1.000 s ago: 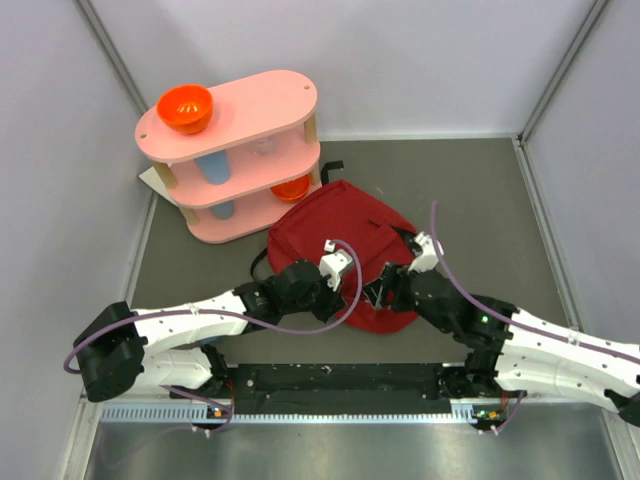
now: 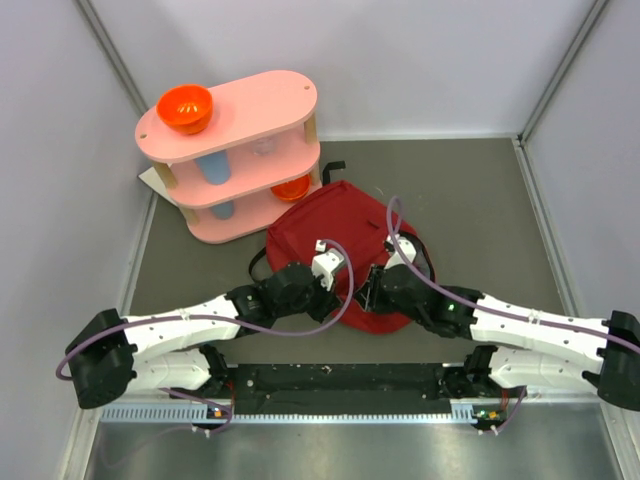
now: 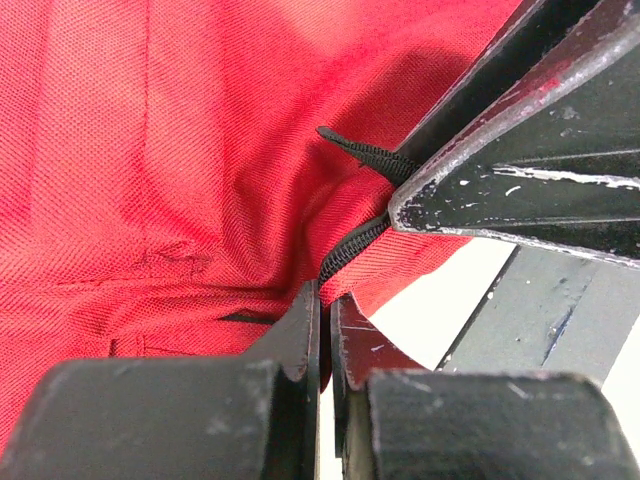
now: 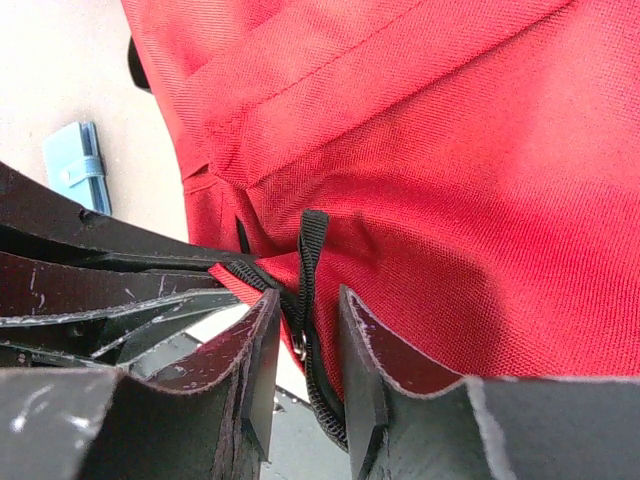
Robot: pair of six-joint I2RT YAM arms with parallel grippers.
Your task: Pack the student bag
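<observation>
The red bag (image 2: 335,225) lies on the grey table, its near edge partly hidden under both grippers. At that edge my left gripper is shut on the bag's black-zippered rim, with the zipper tape (image 3: 352,248) running in between its fingertips. Close beside it, my right gripper stands part open. Its fingers straddle the zipper's black pull cord (image 4: 312,240) and small metal slider (image 4: 298,345), with a gap still visible between them. The cord also shows in the left wrist view, against the right gripper's fingers (image 3: 520,180).
A pink shelf (image 2: 270,95) stands at the back left, carrying an orange bowl (image 2: 185,108) on top and blue cups below. A light-blue wallet-like item (image 4: 78,165) lies beside the bag. Free table lies at the right and back.
My right gripper has moved left along the bag's near edge, close up to the left one. The left arm has shifted only slightly to the left. The bag stays in place.
</observation>
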